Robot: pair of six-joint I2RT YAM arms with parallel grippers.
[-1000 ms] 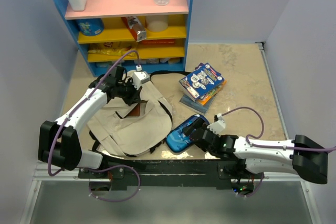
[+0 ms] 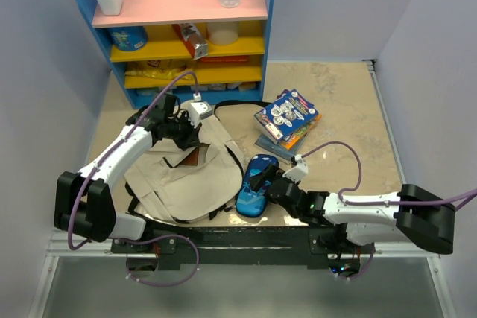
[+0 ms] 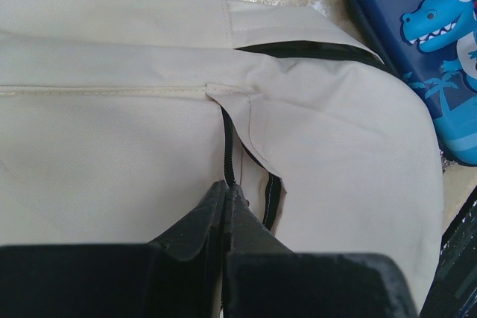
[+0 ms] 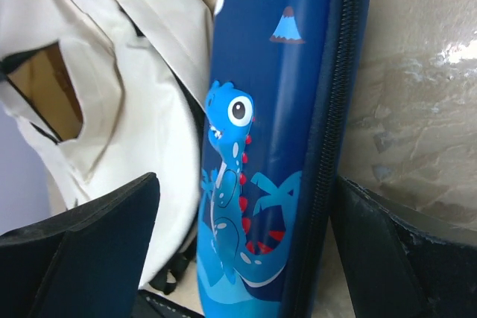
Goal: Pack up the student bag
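The cream student bag (image 2: 186, 195) lies flat on the left, its pocket mouth raised at the middle. My left gripper is shut on the black-trimmed edge of that mouth, fingers together. A blue dinosaur pencil case (image 2: 257, 191) rests on the table just right of the bag. My right gripper stands open over it, one finger to each side. In the right wrist view, the right finger (image 4: 395, 258) appears against the zipped side, while a gap shows between the case and the left finger.
Several books (image 2: 287, 117) are stacked behind the case, with a grey-blue flat item (image 2: 276, 148) at their near side. At the back stands a blue shelf (image 2: 270, 13) holding bottles and packets. The table's right side (image 2: 350, 117) is bare.
The pencil case has turned from slanted to nearly upright in the top view, alongside the bag. My right gripper has shifted left and turned with it. The left arm holds still.
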